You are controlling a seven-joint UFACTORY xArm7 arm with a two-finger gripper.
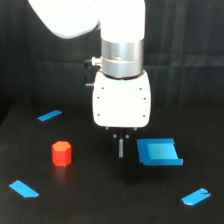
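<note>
My gripper (121, 152) hangs over the dark table below its white housing, just left of the blue square. Its fingers show only as a thin pale strip, so whether they are apart or together is not clear. Nothing large is seen held there. A red-orange block (62, 153) stands on the table to the left, well apart from the gripper. The blue square (159, 152), with a lighter blue centre and a darker border, lies on the right.
Strips of blue tape lie at the far left (49, 115), front left (24, 188) and front right (196, 197). Between them, the front middle of the black table (110, 195) is bare. A dark curtain (40, 60) closes off the back.
</note>
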